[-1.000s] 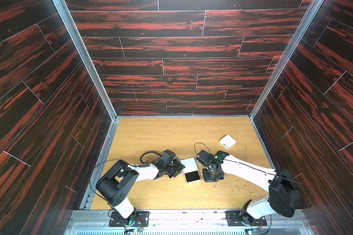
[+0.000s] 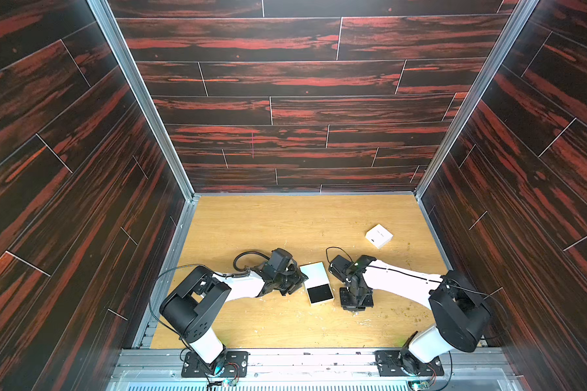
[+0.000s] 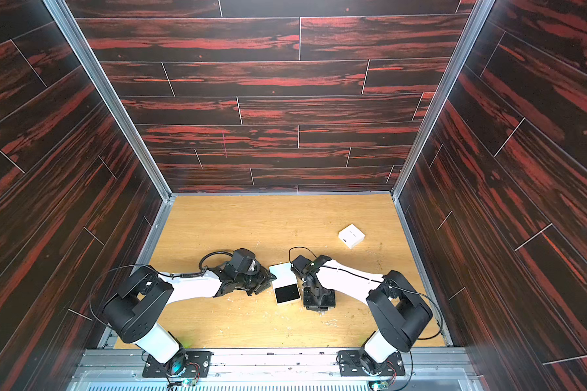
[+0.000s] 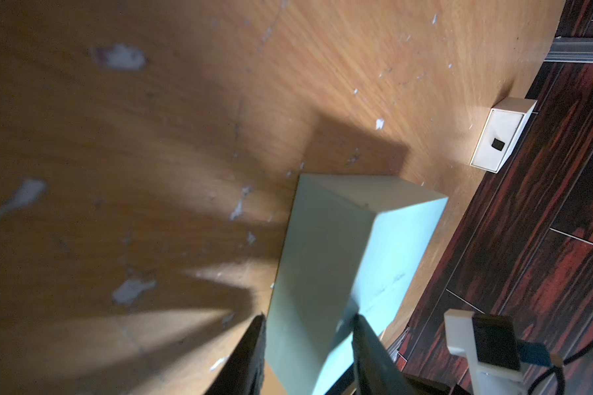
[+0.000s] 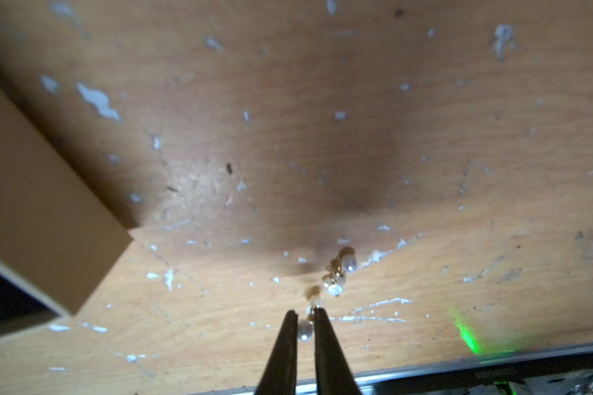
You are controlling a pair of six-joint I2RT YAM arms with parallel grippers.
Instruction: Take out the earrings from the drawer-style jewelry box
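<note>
The white jewelry box (image 2: 315,273) stands on the table with its black-lined drawer (image 2: 319,293) pulled out towards the front. My left gripper is at the box's left side, fingers part open, one finger beside the side wall and the other over the top; contact is unclear. In the right wrist view, one pearl earring (image 5: 336,283) lies on the wood. The pearl of a second earring (image 5: 305,330) shows in the narrow gap of my right gripper; whether the fingers touch it is unclear. In the top views the right arm hides both earrings.
A small white box (image 2: 379,236) sits towards the back right, clear of both arms. To the left of the right gripper is the drawer's corner (image 5: 79,263). The rear half of the table (image 2: 274,221) is mostly bare.
My right gripper has moved slightly towards the front edge. The left arm, the jewelry box and its drawer appear unmoved.
</note>
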